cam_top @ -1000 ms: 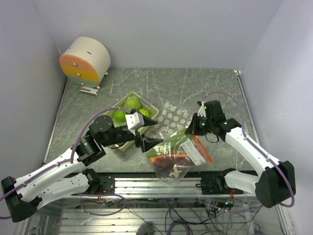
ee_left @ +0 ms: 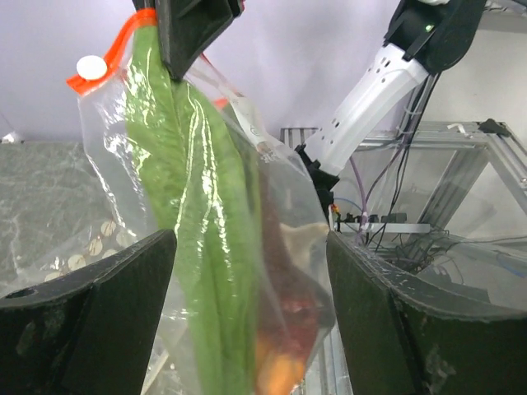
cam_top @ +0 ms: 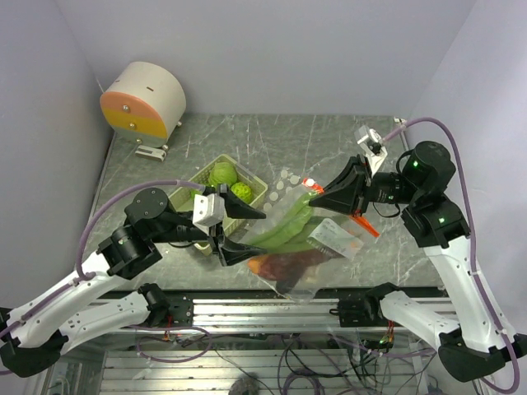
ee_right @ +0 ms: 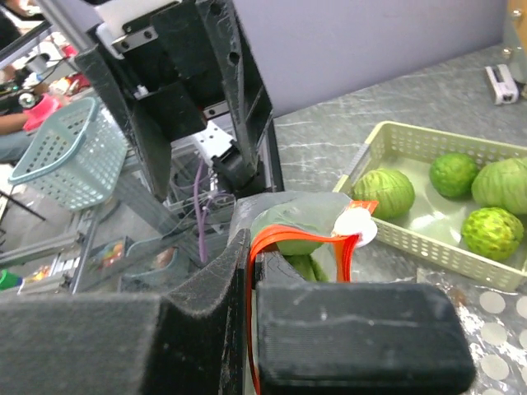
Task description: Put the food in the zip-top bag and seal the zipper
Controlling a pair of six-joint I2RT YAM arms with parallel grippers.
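Hanging raised over the table is the clear zip bag (cam_top: 317, 239), its orange zipper edge at the top. Through the film show a long green vegetable (ee_left: 202, 222) and reddish-orange food (ee_left: 280, 362). My right gripper (cam_top: 325, 202) is shut on the bag near its zipper; in the right wrist view the orange rim (ee_right: 284, 234) runs between the fingers. A white slider (ee_right: 356, 226) sits at one end of it. My left gripper (cam_top: 249, 233) stands open beside the bag's lower end, fingers (ee_left: 107, 304) apart, with the bag showing between and beyond them.
A pale green basket (ee_right: 420, 230) holding several green round vegetables (ee_right: 383, 193) stands behind my left gripper. A white, orange and yellow drum-shaped box (cam_top: 144, 99) is at the back left. The table (cam_top: 272, 136) is otherwise clear toward the back.
My right gripper has lifted the bag off the table, moving far up and a little to the front and left. The bag now hangs with its food sloping down to the left. My left gripper has shifted slightly left, still open.
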